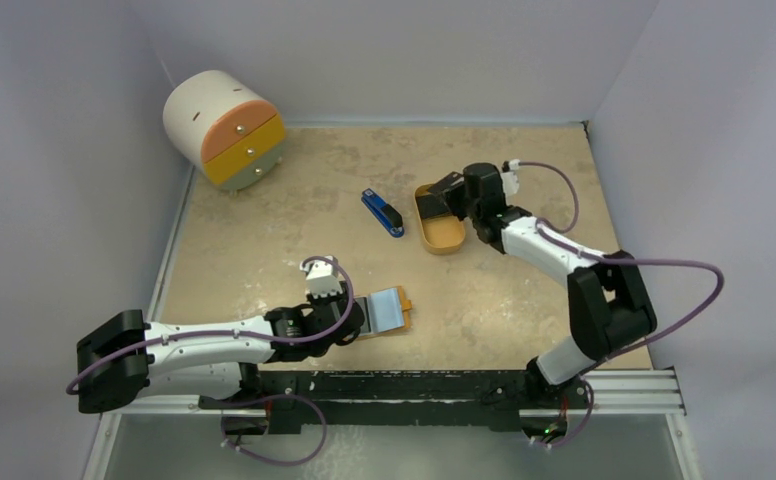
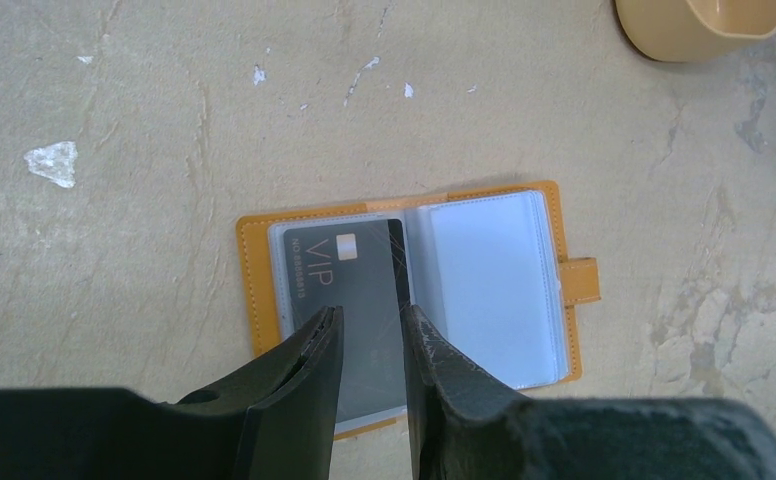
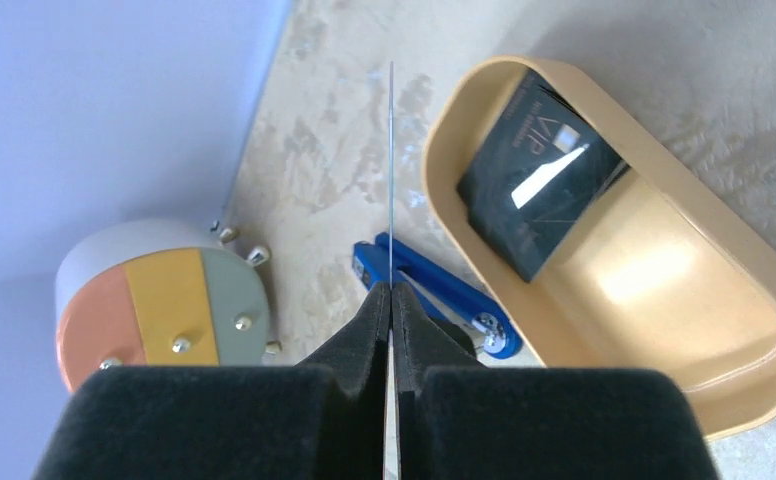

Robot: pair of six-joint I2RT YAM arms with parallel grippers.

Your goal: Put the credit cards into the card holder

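The tan card holder (image 2: 255,285) lies unfolded on the table, its clear right sleeve (image 2: 494,290) showing white. A dark VIP card (image 2: 359,270) sits at its left sleeve. Over the holder's lower part, my left gripper stands part open with nothing between its fingers. Above the tan tray (image 1: 443,237), my right gripper is shut on a thin card (image 3: 391,160), seen edge-on there; from above the card appears dark. Another dark VIP card (image 3: 534,180) leans in the tray. Whether more lie under it cannot be told.
A blue stapler (image 1: 382,212) lies just left of the tray. At the far left stands a round-fronted drawer box (image 1: 226,130) with coloured drawers. Bare table separates the tray from the holder, and the right front area is clear.
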